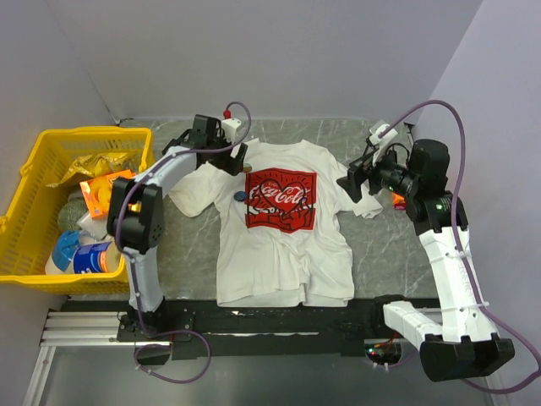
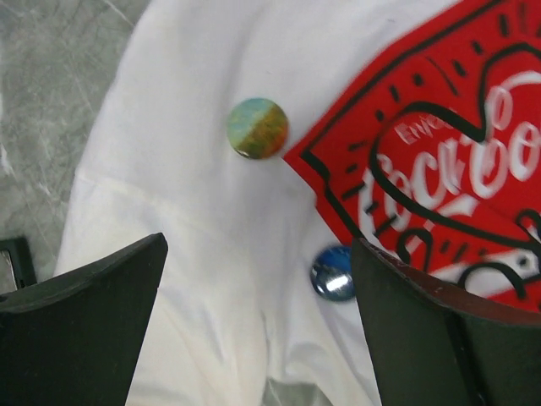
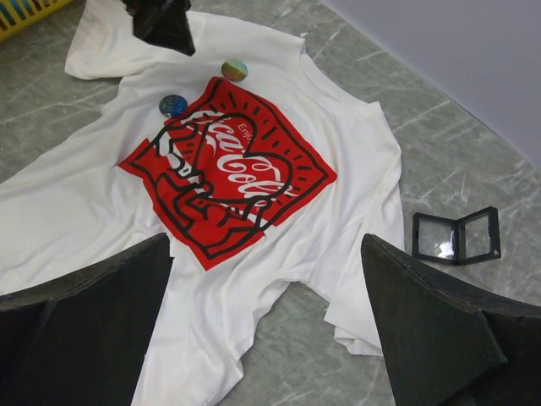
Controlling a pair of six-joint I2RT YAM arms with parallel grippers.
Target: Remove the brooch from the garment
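Note:
A white T-shirt (image 1: 279, 262) with a red printed square lies spread on the grey table. Two round badges are on its chest: a green-and-orange one (image 2: 258, 128) by the print's upper corner and a dark blue shiny one (image 2: 332, 273) beside the print's edge. Over the shirt's left shoulder hangs my left gripper (image 1: 238, 159), open and empty; its wrist view has both badges ahead of and between the fingers. On the other side, above the right sleeve, my right gripper (image 1: 358, 184) is open too, with nothing between its fingers.
At the left stands a yellow basket (image 1: 21, 203) filled with assorted goods. A small black hinged frame (image 3: 456, 236) lies on the table beyond the right sleeve. An orange-red packet (image 1: 398, 201) sits partly behind the right arm. Grey walls border the table's back and right.

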